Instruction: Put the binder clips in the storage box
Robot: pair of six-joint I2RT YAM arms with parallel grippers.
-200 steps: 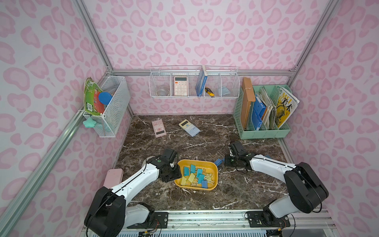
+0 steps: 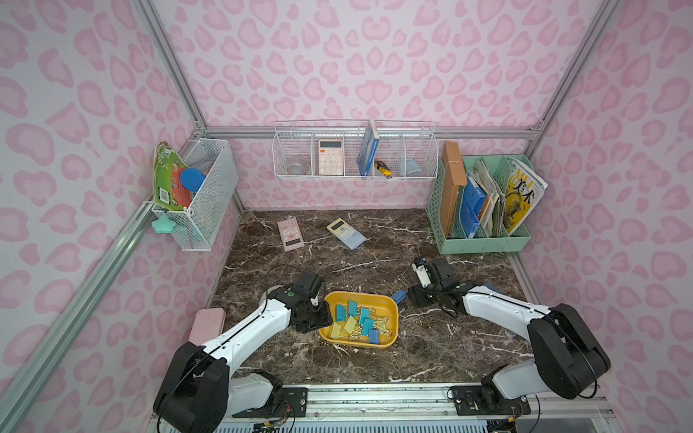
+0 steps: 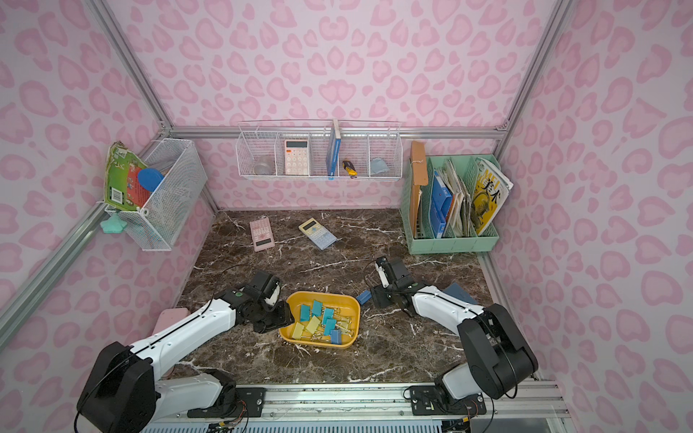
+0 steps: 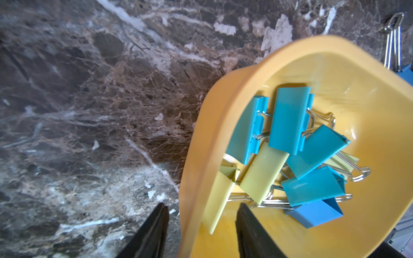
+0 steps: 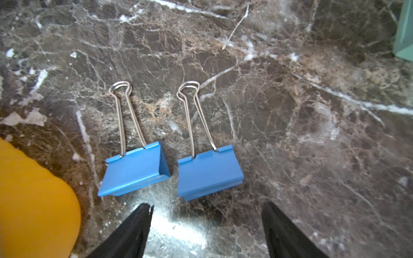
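The yellow storage box (image 2: 361,340) holds several cyan, pale yellow and blue binder clips (image 4: 288,124). My left gripper straddles the box's left wall, fingers apart, one outside and one inside beside a yellow clip. Right of the box, two blue binder clips (image 5: 210,174) lie side by side on the marble table in the right wrist view, handles pointing away. My right gripper is open just short of them, with nothing between its fingers.
A green file organiser (image 2: 476,245) stands at the back right. Two calculators (image 2: 346,232) lie at the back. Wire baskets (image 2: 296,173) hang on the walls. The middle back of the table is largely clear.
My right arm has shifted slightly right over the last second. The left arm and box show no visible change.
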